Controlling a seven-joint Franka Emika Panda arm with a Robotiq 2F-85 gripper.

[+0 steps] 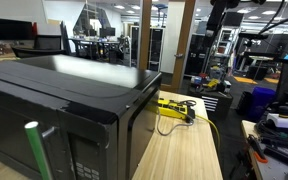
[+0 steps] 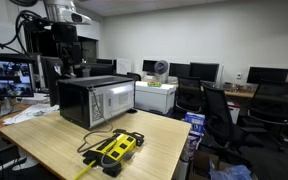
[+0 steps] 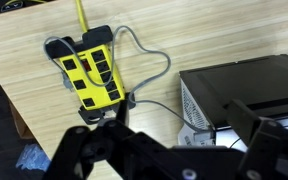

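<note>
A black microwave stands on the wooden table, its white vented back facing the power strip in the second exterior view. That yellow and black power strip lies flat on the table with its grey cord looped over it. My gripper hangs above the table, fingers spread apart and no object visible between them. In the wrist view the microwave is at the right, partly hidden behind a finger. From the second exterior view, the gripper appears above or beside the microwave's left end; its height is hard to judge.
A green-topped post stands close in the foreground of the first exterior view. Bare table lies to the right of the power strip. Office chairs and a desk are beyond the table.
</note>
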